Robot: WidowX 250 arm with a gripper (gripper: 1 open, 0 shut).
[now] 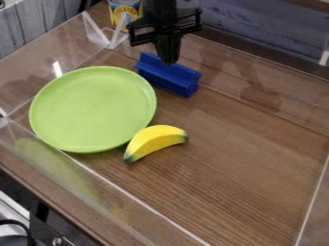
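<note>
My black gripper [168,51] hangs at the top centre, just above a blue rectangular block [168,79]; its narrow tips point down and look shut, with nothing visible between them. A green round plate [91,108] lies on the left of the wooden surface. A yellow banana [156,141] lies to the lower right of the plate. Whether the tips touch the block, I cannot tell.
A can with a blue and yellow label [125,12] stands at the top left, partly behind the arm. Clear walls edge the wooden surface [244,163], whose right half is free.
</note>
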